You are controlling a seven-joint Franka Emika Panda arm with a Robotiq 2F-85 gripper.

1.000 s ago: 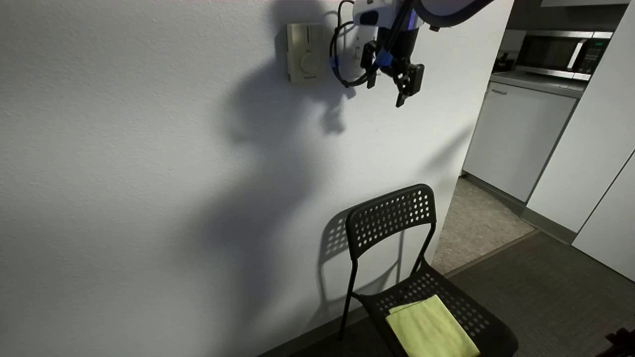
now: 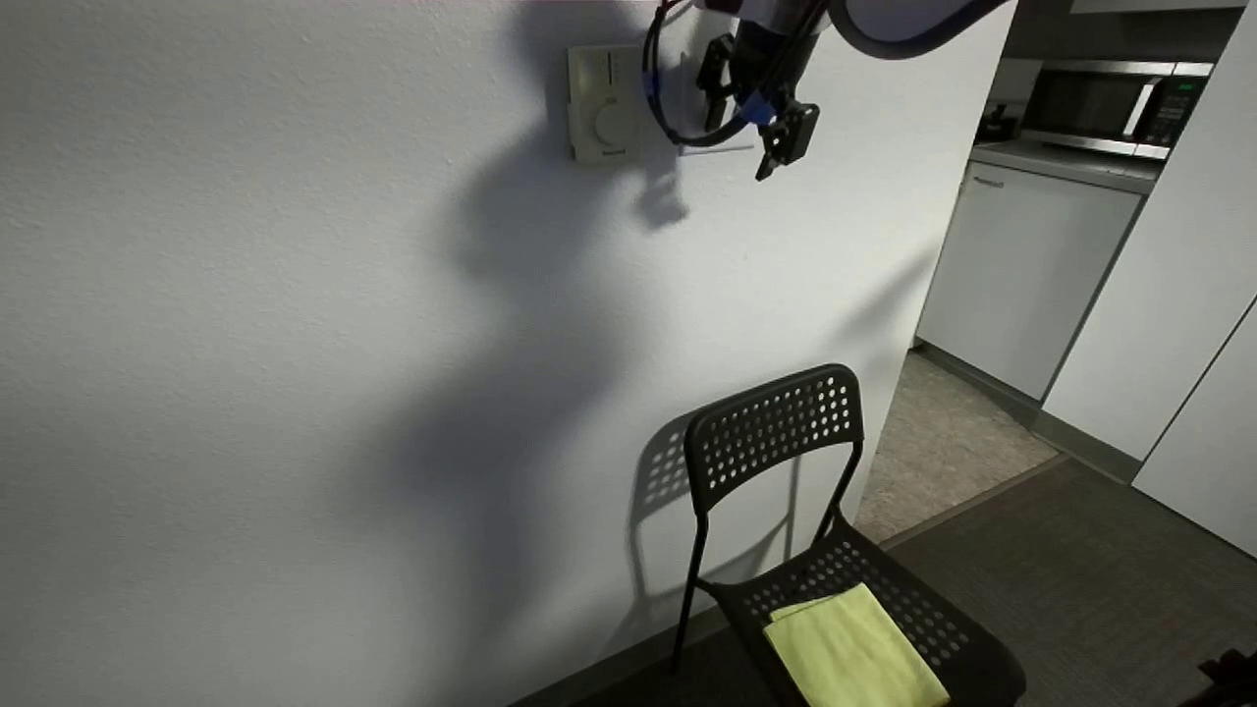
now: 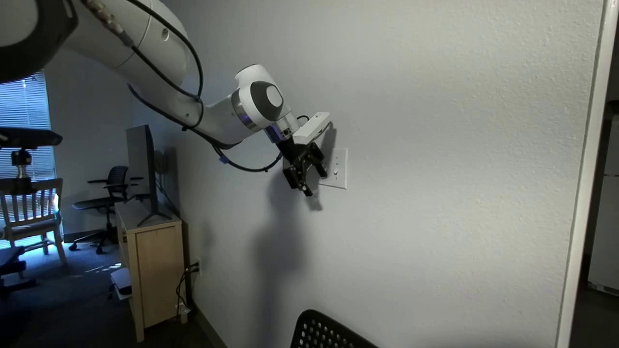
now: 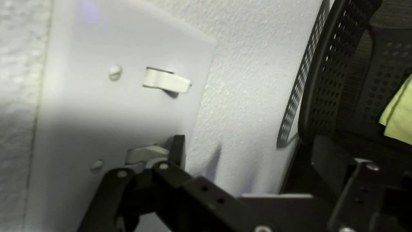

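A white light-switch plate [image 4: 88, 89] with two toggle switches fills the left of the wrist view. One toggle [image 4: 166, 80] is in clear sight. The other toggle [image 4: 143, 154] is partly hidden behind one finger [image 4: 177, 150] of my gripper, and I cannot tell whether they touch. My fingers are spread wide, the second finger well off to the right, with nothing between them. In exterior view 2 my gripper [image 3: 315, 181] is close to the wall, at the left side of the switch plate [image 3: 337, 168]. Exterior view 1 shows the gripper [image 2: 739, 147] high on the wall.
A thermostat [image 2: 602, 104] is on the wall beside the gripper. Below stands a black perforated chair [image 2: 772, 430] with a folded yellow cloth [image 2: 856, 650] on its seat. Bare wall [image 3: 452, 232] stretches right of the plate.
My gripper has moved up and slightly left in exterior view 1, and its shadow on the wall has risen with it. Its fingers remain apart. Chair and cloth have not moved.
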